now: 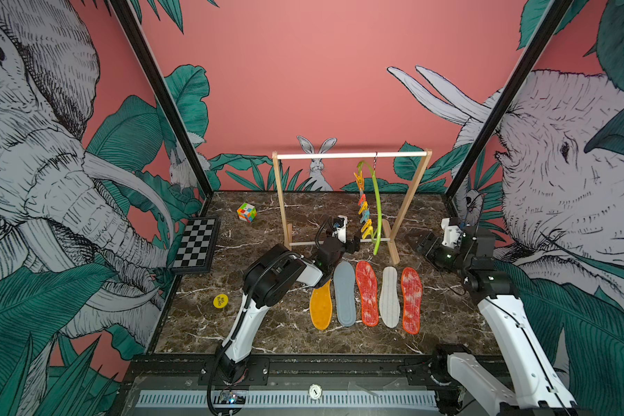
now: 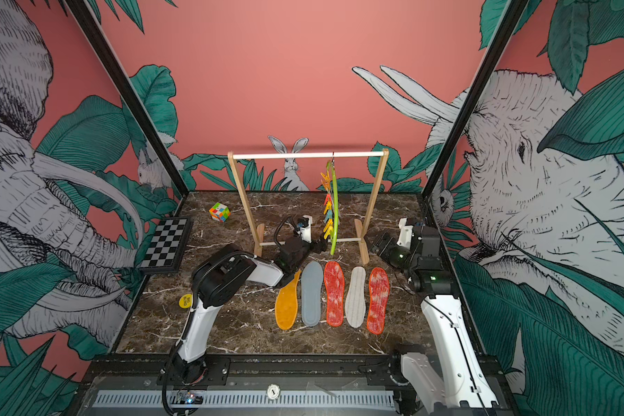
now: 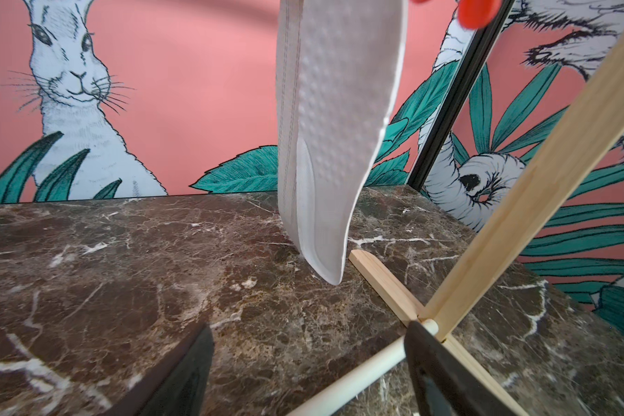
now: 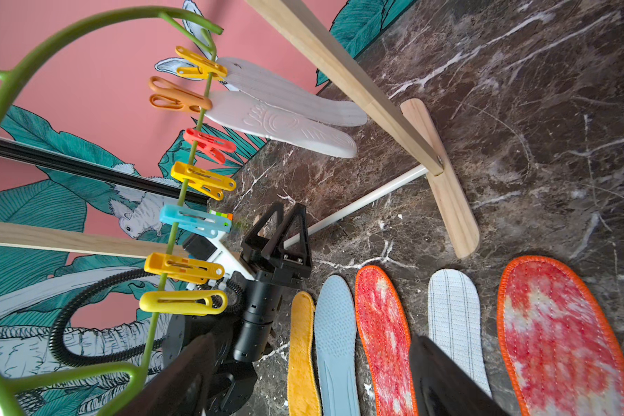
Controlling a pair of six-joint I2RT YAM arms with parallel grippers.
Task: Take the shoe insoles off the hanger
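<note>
A green hanger (image 1: 376, 208) with coloured clips hangs from the wooden rack's top bar. Two white insoles (image 4: 281, 129) hang from its clips in the right wrist view; in the left wrist view one fills the upper middle (image 3: 339, 131). My left gripper (image 1: 348, 244) is open beside the hanger's lower part, below and short of the hanging insoles, nothing between its fingers. My right gripper (image 1: 425, 244) stands apart, right of the rack, its fingers parted and empty. Five insoles lie in a row at the front: orange (image 1: 321, 305), grey (image 1: 344, 294), red (image 1: 366, 294), white (image 1: 389, 296), red (image 1: 411, 300).
The wooden rack (image 2: 249, 208) spans the middle, with a low crossbar. A chessboard (image 1: 194, 242), a puzzle cube (image 1: 247, 211) and a yellow disc (image 1: 220, 300) are at the left. The marble table is bare at front right.
</note>
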